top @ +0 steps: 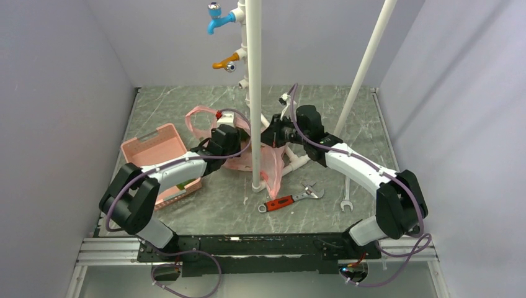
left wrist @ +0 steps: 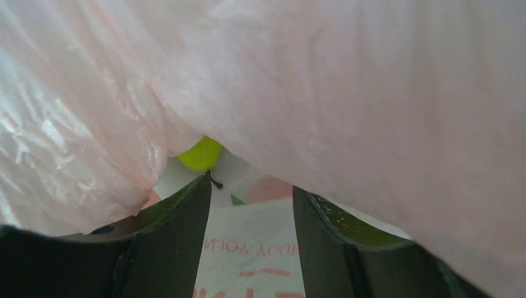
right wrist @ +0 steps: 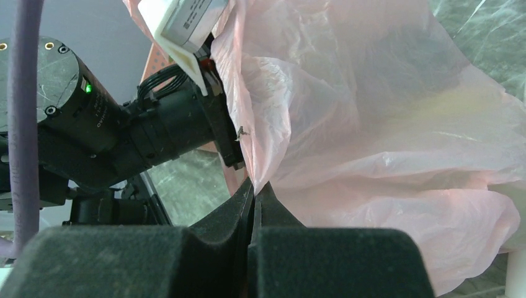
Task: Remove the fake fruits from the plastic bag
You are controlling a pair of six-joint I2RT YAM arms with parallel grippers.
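Note:
The pink plastic bag (top: 239,162) lies crumpled behind and around the white upright pipe. My left gripper is inside its mouth, fingers apart with nothing held between them. Beyond its left fingertip shows a yellow-green fruit (left wrist: 201,154) with a dark stem, partly covered by a fold of the bag. Printed red letters on the bag appear between the fingers, upside down. My right gripper is shut on the bag's rim, pulling the film to a point. Other fruits in the bag are mostly hidden.
A pink basket (top: 162,138) stands at the left, a green fruit (top: 184,184) in it under my left arm. The white pipe (top: 256,93) rises between the arms. A red-handled wrench (top: 280,203) and a spanner (top: 347,203) lie in front.

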